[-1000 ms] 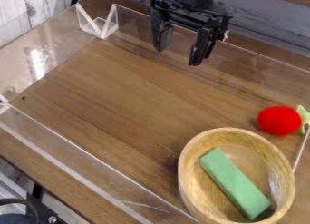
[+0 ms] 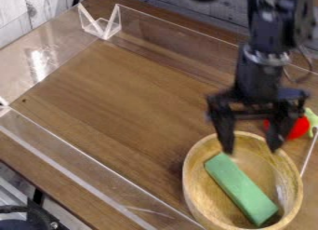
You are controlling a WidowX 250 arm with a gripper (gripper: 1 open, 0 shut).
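My gripper (image 2: 255, 127), blurred by motion and open, is low on the right, over the upper part of a tan bowl (image 2: 202, 204). A green bar (image 2: 241, 189) lies in the bowl below it. A red object (image 2: 297, 128) sits on the table just right of the gripper, partly hidden by it, with something light green beside it.
The wooden table (image 2: 106, 108) is clear on the left and middle. A clear plastic piece (image 2: 102, 21) stands at the back left. Raised edges run along the table's left and back.
My gripper has moved from the back middle of the table forward and down to the right, over the bowl, now partly covering the red object.
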